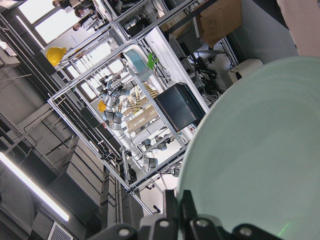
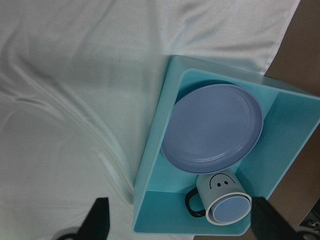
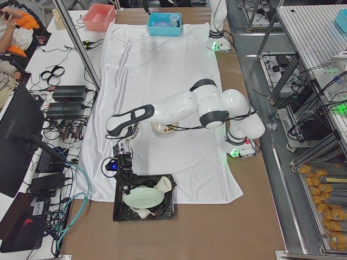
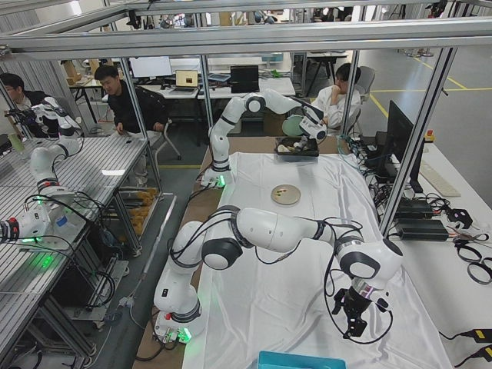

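Observation:
My left gripper [image 3: 127, 184] is at a black bin [image 3: 124, 215], shut on the rim of a pale green plate [image 3: 143, 197]; in the left wrist view that plate [image 1: 257, 145] fills the right side, tilted. A cream cup [image 3: 164, 184] lies in the bin. My right gripper [image 4: 350, 319] hangs open above the white cloth near a blue box [image 2: 142, 205], with nothing between its fingers. The box holds a lilac plate [image 2: 212, 127] and a white smiley mug [image 2: 222, 200] standing upright.
A shallow round dish [image 4: 285, 194] stands on the cloth between the arms. A pink bin [image 3: 99, 16] is at the back left on the side table. Much of the cloth [image 3: 157, 65] is clear.

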